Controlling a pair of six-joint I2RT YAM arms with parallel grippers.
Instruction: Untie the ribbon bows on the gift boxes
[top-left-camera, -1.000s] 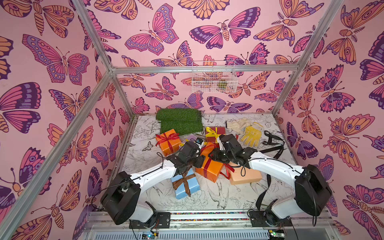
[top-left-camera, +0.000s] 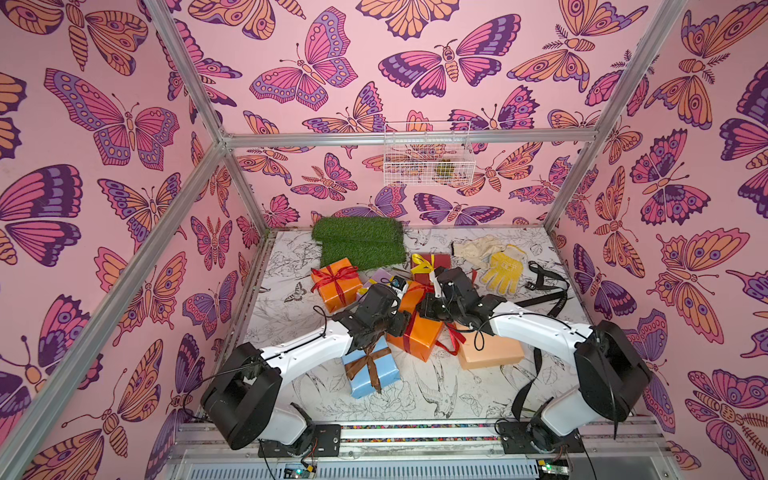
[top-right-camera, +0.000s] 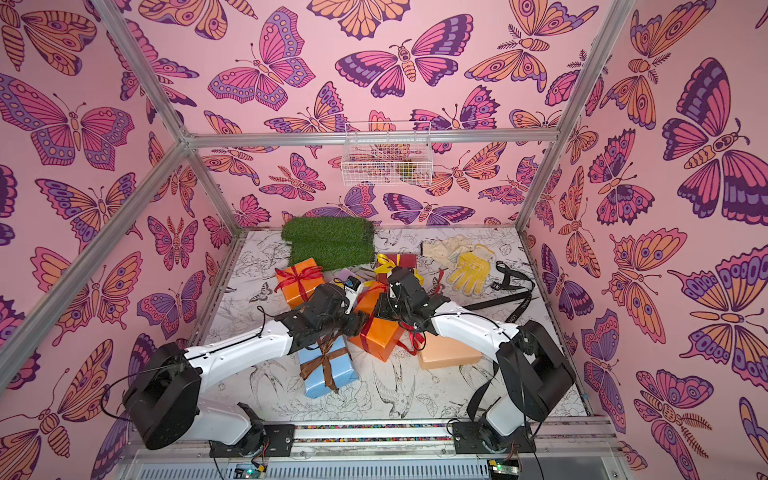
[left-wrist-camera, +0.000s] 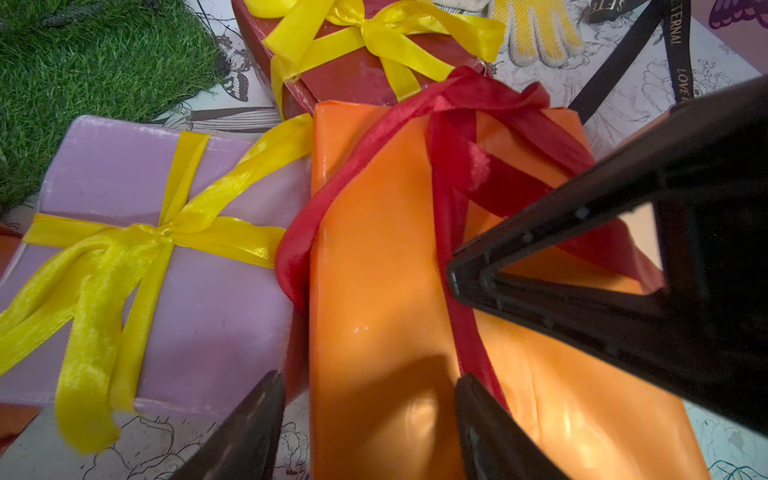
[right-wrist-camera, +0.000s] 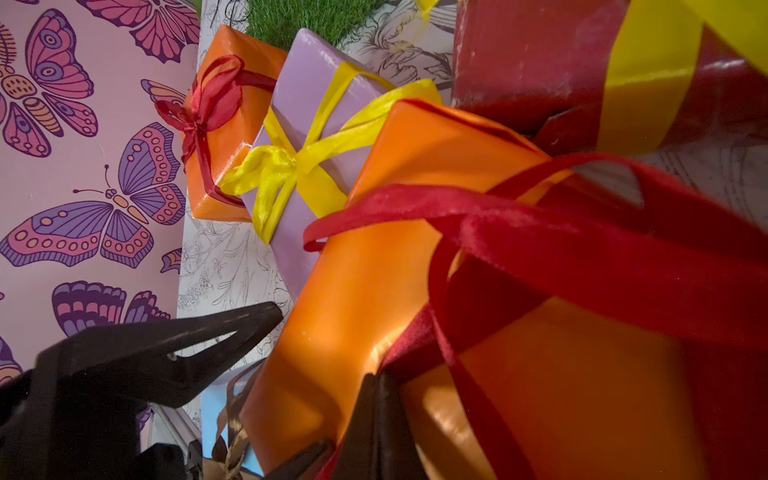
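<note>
An orange box (left-wrist-camera: 376, 200) carries a red ribbon (left-wrist-camera: 488, 176) lying in loose loops over its top. My left gripper is open over this box, its fingers apart. My right gripper is shut beside the red ribbon, low in the right wrist view; whether any ribbon is pinched is unclear. A lilac box (left-wrist-camera: 216, 320) with a yellow bow (left-wrist-camera: 160, 236) lies to the left, and a dark red box (right-wrist-camera: 528, 56) with a yellow bow (left-wrist-camera: 364, 28) behind. Another orange box (right-wrist-camera: 224, 44) has a red bow (right-wrist-camera: 216, 100).
A blue box (top-left-camera: 384, 388) with brown ribbon is at the front, a peach box (top-left-camera: 492, 356) at the right. Grass mats (top-left-camera: 360, 240), gloves (top-left-camera: 504, 276) and black straps (top-left-camera: 552, 296) surround them. Bare table shows at far left.
The right arm has shifted slightly left, and the front orange box has moved a little with it. The left arm looks nearly still.
</note>
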